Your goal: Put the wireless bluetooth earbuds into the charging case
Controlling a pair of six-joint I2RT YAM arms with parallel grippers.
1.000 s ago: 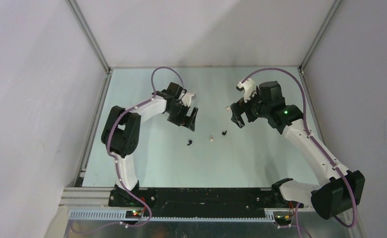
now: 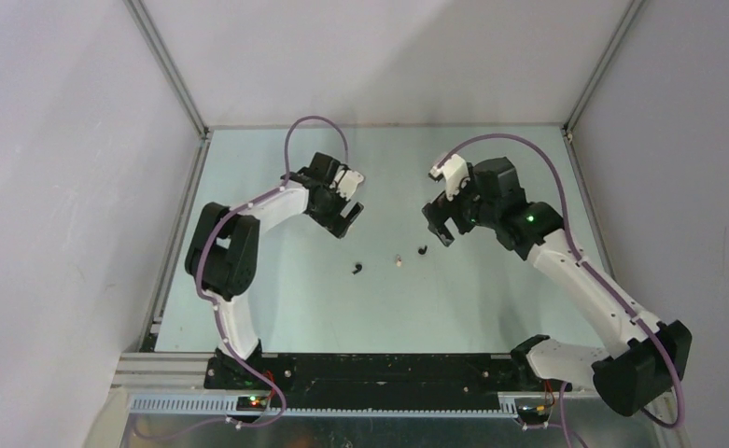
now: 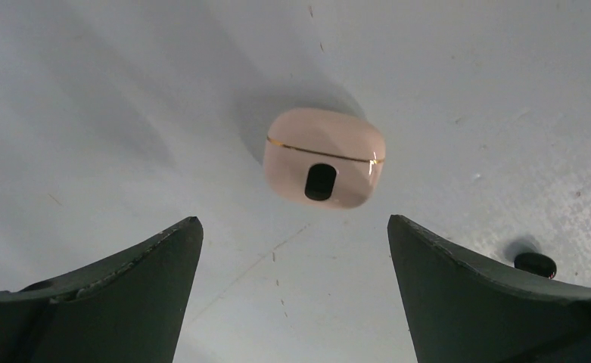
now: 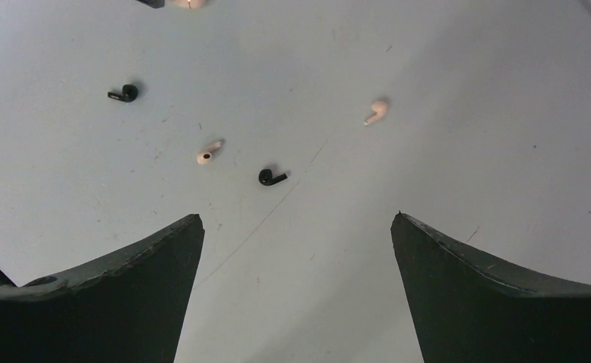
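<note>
A closed pink charging case [image 3: 324, 174] with a dark oval on its front lies beyond the fingertips of my left gripper, which is open and empty. My right gripper also stands open, nothing between its fingers. In the right wrist view a pink earbud [image 4: 206, 156] lies near a black earbud [image 4: 268, 178]. Another black earbud [image 4: 129, 93] is farther left, and a second pink earbud [image 4: 378, 110] lies to the right. From above, the left gripper [image 2: 348, 219] and right gripper [image 2: 440, 224] hover over the table; the case is hidden there.
The pale table [image 2: 407, 313] is bare along its front. White walls close in the left, right and back. A purple hose [image 2: 566, 205] loops over the right arm.
My left gripper swung slightly left. The right gripper moved a little left. The earbuds in front have stayed put.
</note>
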